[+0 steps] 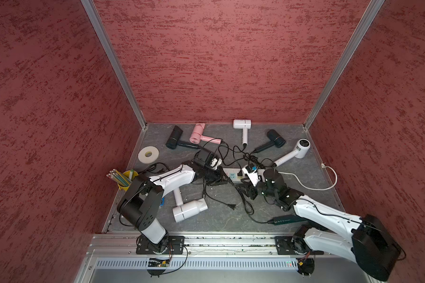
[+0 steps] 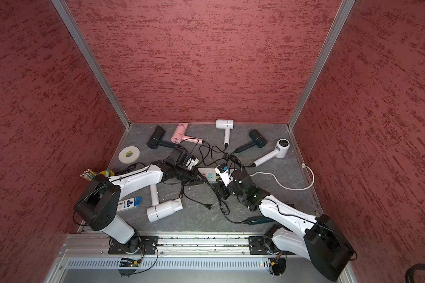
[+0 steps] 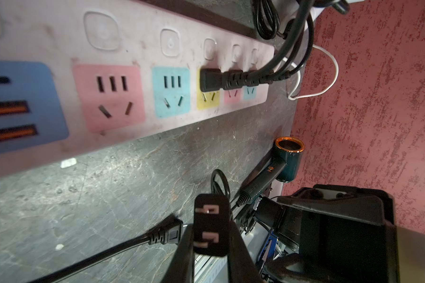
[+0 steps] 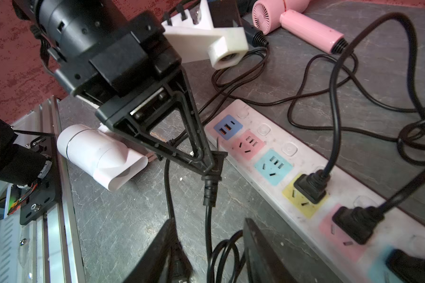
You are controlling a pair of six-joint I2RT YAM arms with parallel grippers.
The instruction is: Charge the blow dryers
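Note:
My left gripper is shut on a black plug, held upright beside the white power strip; in the left wrist view the plug [image 3: 211, 224] shows its prongs. Three plugs sit in the strip's right-hand sockets; the pink socket [image 3: 109, 96] and cyan socket [image 3: 171, 92] near its left end are empty. My right gripper hangs open below and right of the left one, over cords. Another loose plug [image 2: 207, 206] lies on the tabletop in front of the strip.
Blow dryers lie around: pink [image 1: 197, 133], white [image 1: 242, 124], black [image 1: 173, 137], white at front [image 1: 186, 210], dark green [image 3: 288, 160]. A tape roll [image 1: 148, 154] and pen cup [image 1: 125, 185] are at the left. Tangled cords cover the area behind the strip.

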